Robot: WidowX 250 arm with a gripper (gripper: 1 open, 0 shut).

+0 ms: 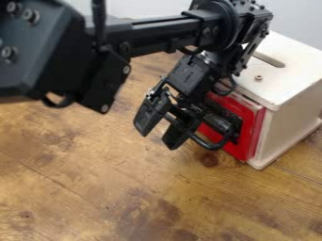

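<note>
My black gripper (161,124) hangs angled downward in front of a white box (283,94), close against the red panel (247,139) on the box's near face. The gripper and wrist cover much of that panel. Two dark fingertips point down and to the left, over the wooden floor; whether anything is between them, and how far apart they truly stand, is unclear.
The wooden floor (75,179) is bare to the left and in the foreground. The white box fills the right side, with a slot in its top. The arm spans the upper left.
</note>
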